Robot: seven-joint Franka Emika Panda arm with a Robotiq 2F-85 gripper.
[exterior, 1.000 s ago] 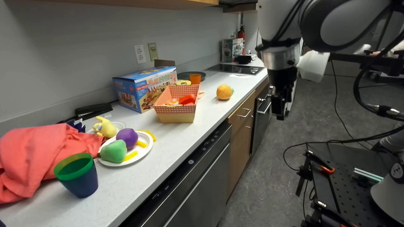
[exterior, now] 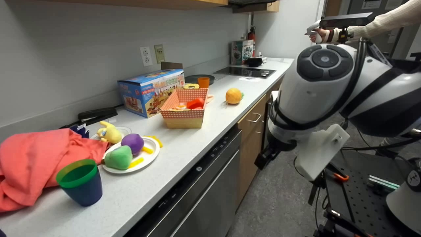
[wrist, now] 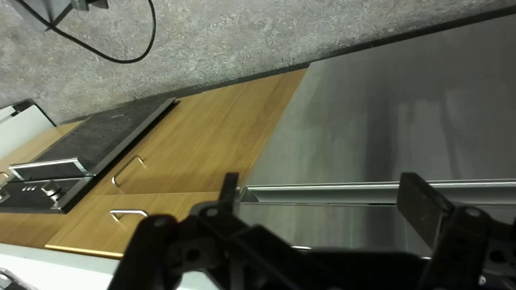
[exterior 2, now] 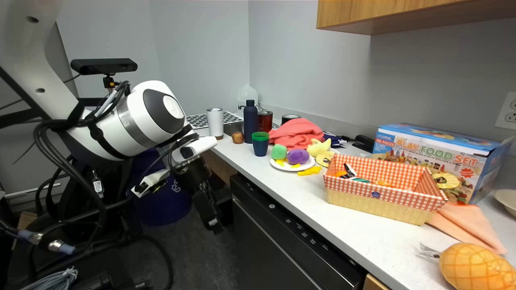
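My gripper stands open in the wrist view, its two fingers wide apart and nothing between them. It faces the dishwasher front (wrist: 401, 116) and the wooden cabinets. In exterior view 1 the gripper (exterior: 263, 160) hangs over the floor, off the counter's front edge. On the counter a white plate (exterior: 154, 156) carries a green pear (exterior: 119, 158), a purple toy (exterior: 133, 143) and yellow sticks. A blue cup with a green rim (exterior: 81, 183) stands beside it. Farther along sit a checked basket (exterior: 183, 114) with toy food inside and an orange pineapple toy (exterior: 233, 96).
A red cloth (exterior: 43, 162) and a yellow toy (exterior: 110, 133) lie near the plate. The play food box (exterior: 152, 92) stands behind the basket, against the wall side. Counter space (exterior: 189, 152) between the basket and the front edge is bare.
The arm has swung toward the camera in exterior view 1, and its gripper has moved left and lower, now tilted. The things on the counter have not moved.
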